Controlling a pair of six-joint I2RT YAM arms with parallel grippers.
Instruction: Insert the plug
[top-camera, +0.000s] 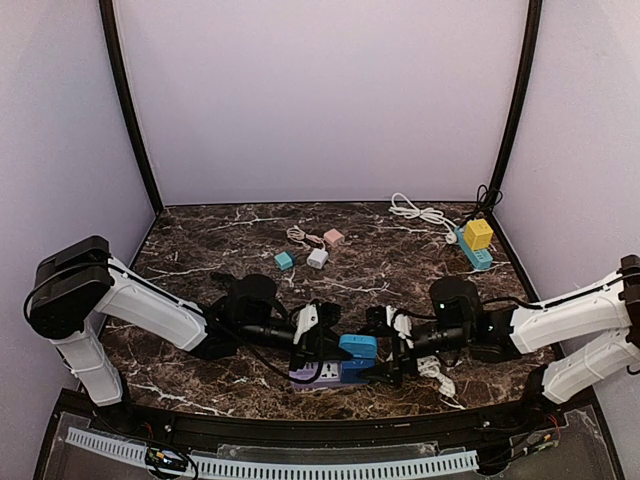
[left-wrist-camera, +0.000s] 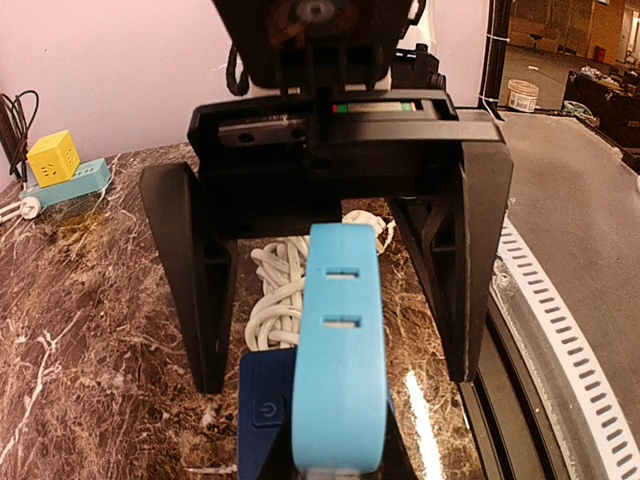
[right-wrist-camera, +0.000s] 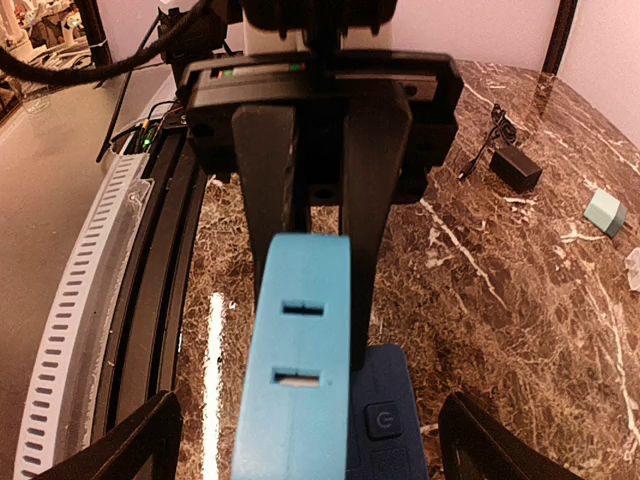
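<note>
My left gripper (top-camera: 332, 345) is shut on a light blue plug (left-wrist-camera: 337, 380), a block with two slots in its visible face, held upright over the dark blue end (right-wrist-camera: 385, 435) of a purple power strip (top-camera: 313, 373) at the table's front. Whether the plug's underside touches the strip is hidden. My right gripper (top-camera: 387, 355) stands open just to the right, its fingers spread either side of the plug in its own view, apparently clear of it.
White coiled cable (left-wrist-camera: 275, 300) lies right of the strip. A blue strip with a yellow cube (top-camera: 477, 234) sits back right; small cubes (top-camera: 334, 237) lie mid-back. The table's front edge (top-camera: 300, 422) is close.
</note>
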